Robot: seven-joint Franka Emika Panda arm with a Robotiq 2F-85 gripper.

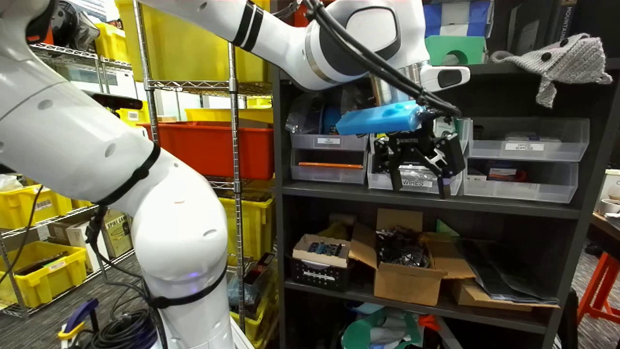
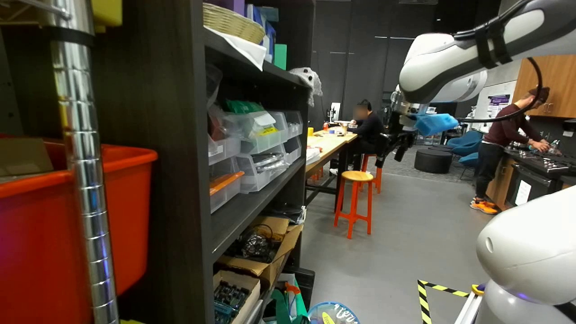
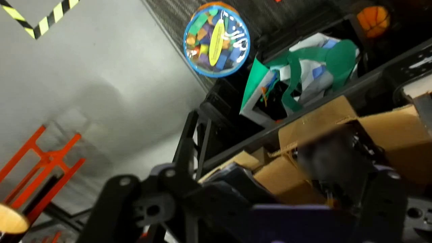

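My black gripper (image 1: 421,187) hangs in front of the dark shelf, open, with its two fingers apart and nothing between them. In exterior view 2 the gripper (image 2: 389,158) is in the air to the right of the shelf, well clear of it. A blue block-like piece (image 1: 380,118) is attached at the wrist above it. The wrist view looks down past the dark fingers toward the open cardboard box (image 3: 289,176) and the floor. No object is in my grasp.
Clear plastic bins (image 1: 526,139) fill the middle shelf behind the gripper. Below stand an open cardboard box of dark items (image 1: 407,285) and a small box of parts (image 1: 319,249). A grey knitted toy (image 1: 561,61) hangs over the upper shelf. Open floor (image 2: 389,237) lies right of the shelf.
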